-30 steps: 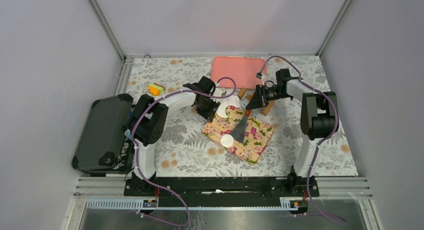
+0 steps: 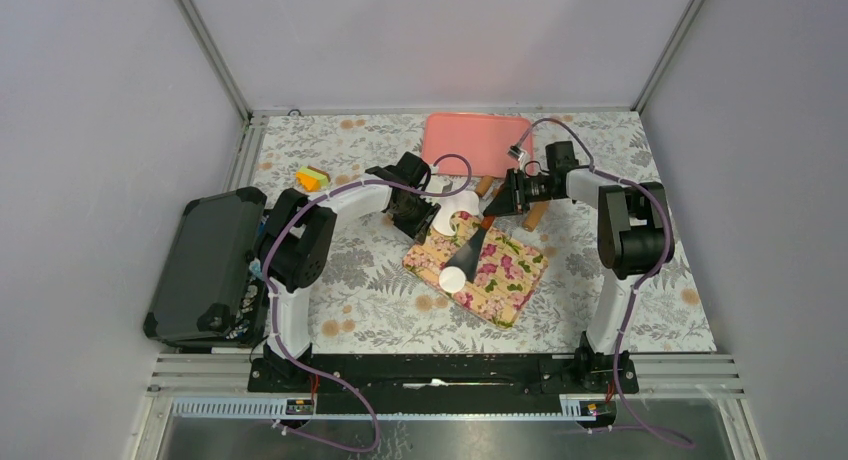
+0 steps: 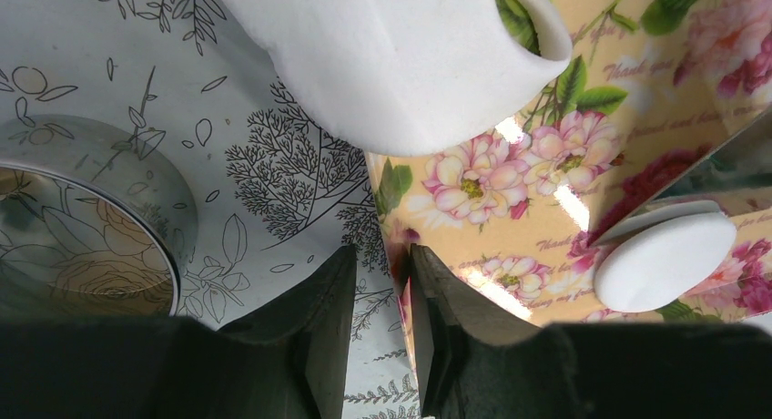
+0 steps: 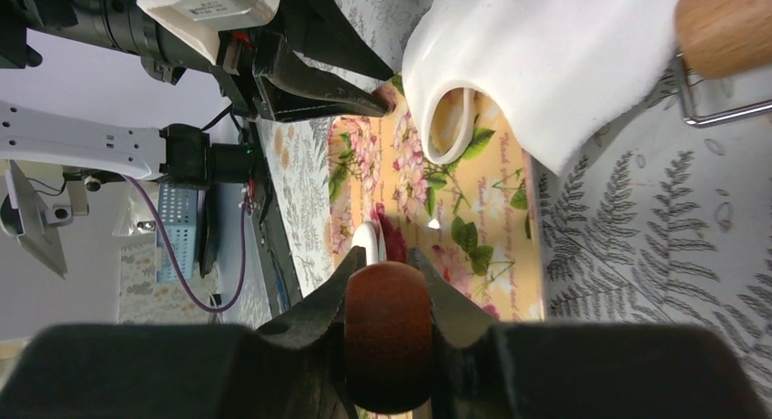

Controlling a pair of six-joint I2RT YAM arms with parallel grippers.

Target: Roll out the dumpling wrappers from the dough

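Note:
A flowered cutting board [image 2: 505, 275] lies at the middle of the table. My left gripper is shut on its left edge. My right gripper is shut on the brown handle [image 4: 388, 337] of a scraper, whose dark blade [image 2: 467, 253] slants down over the board. At the blade's end sits a round white dough piece [image 3: 669, 260]; whether the blade is under it or only against it, I cannot tell. The larger white dough sheet [image 3: 401, 64], with a looped cut-out at its edge, lies across the board's far edge.
A clear cup-like thing [image 3: 100, 219] stands left of my left gripper. Wooden-handled tools [image 2: 536, 215] lie under my right arm. Behind the board is an empty-looking pink tray [image 2: 470, 140]. Free table shows in front of the board.
My right gripper has moved slightly left, and the scraper blade has swung left toward the round dough piece. That piece has shifted very slightly left. The left arm holds still.

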